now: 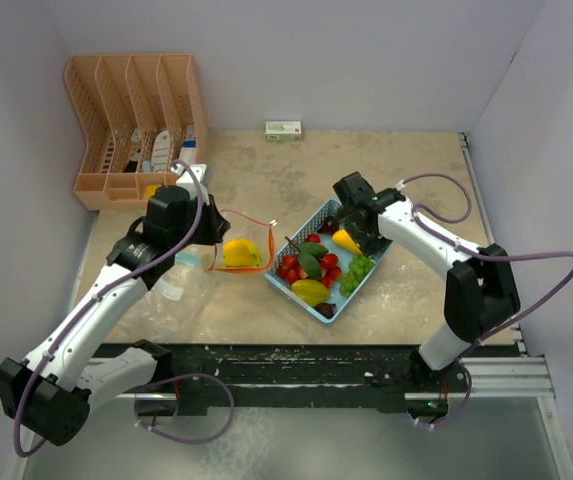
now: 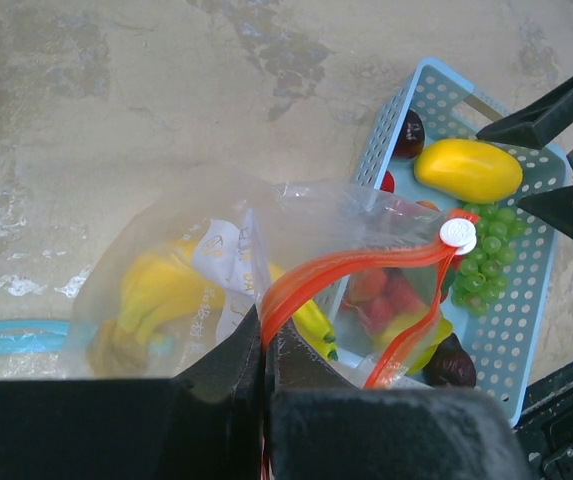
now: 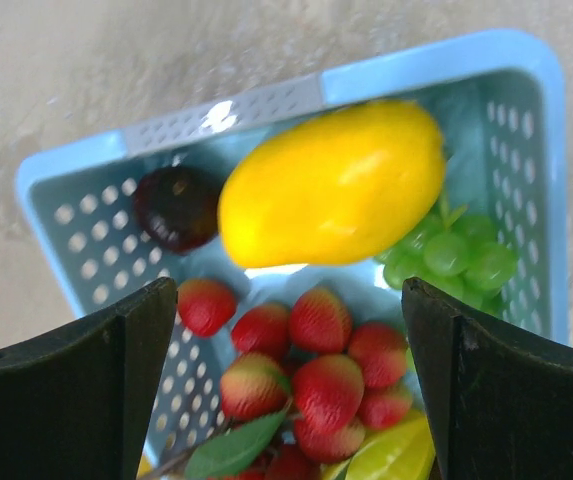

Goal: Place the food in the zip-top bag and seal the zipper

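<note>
My left gripper is shut on the orange-rimmed edge of the zip top bag (image 2: 166,250), which hangs open with bananas (image 2: 161,290) inside. My right gripper stands open over the blue basket (image 3: 556,260), its fingers around the space near a yellow mango-like fruit (image 3: 331,185), not touching it visibly. The basket also holds a dark fruit (image 3: 176,208), red strawberries (image 3: 321,320), green grapes (image 3: 451,255), green leafy pieces and a yellow fruit at the bottom (image 3: 391,450).
An orange divided rack (image 1: 116,80) stands at the back left, a small box (image 1: 283,130) at the back. A light blue item (image 2: 11,338) lies by the bag. The table behind and right of the basket is clear.
</note>
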